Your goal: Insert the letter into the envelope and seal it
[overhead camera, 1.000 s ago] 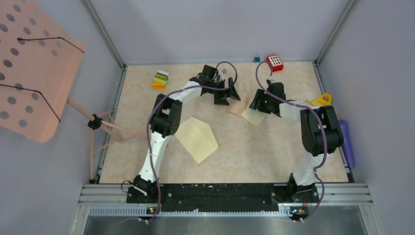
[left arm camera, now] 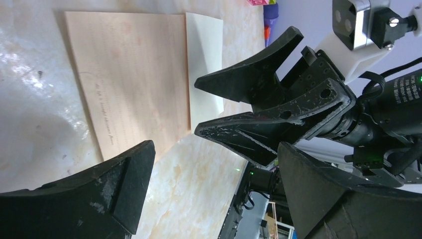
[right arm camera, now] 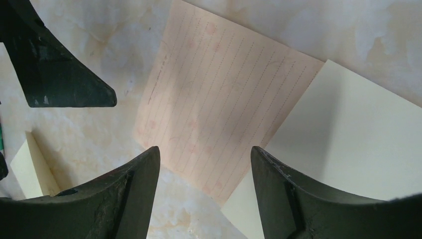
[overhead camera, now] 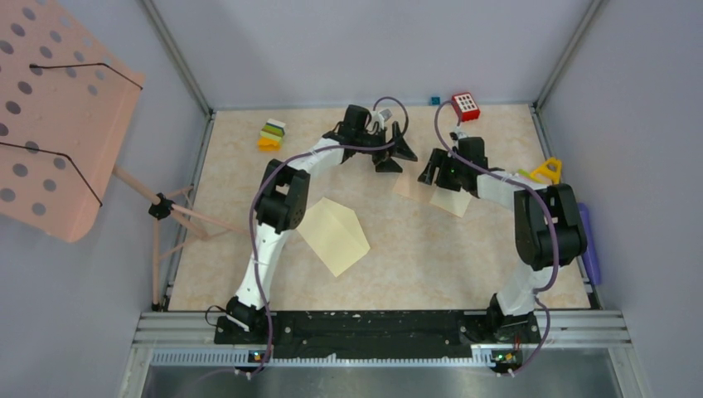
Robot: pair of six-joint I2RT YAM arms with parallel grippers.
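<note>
A pink lined letter (overhead camera: 412, 187) lies on the table between my grippers, with a cream panel (overhead camera: 452, 201) along its right side. Whether that panel is the letter's folded back or a separate sheet I cannot tell. Over the letter's left end, my left gripper (overhead camera: 399, 160) is open with nothing between its fingers. My right gripper (overhead camera: 429, 168) hovers above the seam of pink and cream, its fingers apart and empty in the left wrist view. The cream envelope (overhead camera: 333, 236) rests left of centre, its creases visible; part of it appears in the right wrist view.
Colored blocks (overhead camera: 271, 134) stand at the back left. A red box (overhead camera: 465, 106) is at the back edge, a yellow tool (overhead camera: 548, 171) at the right edge. The front middle of the table is bare.
The letter has shifted right with its cream panel. My left gripper has edged right; the right one has moved only a little.
</note>
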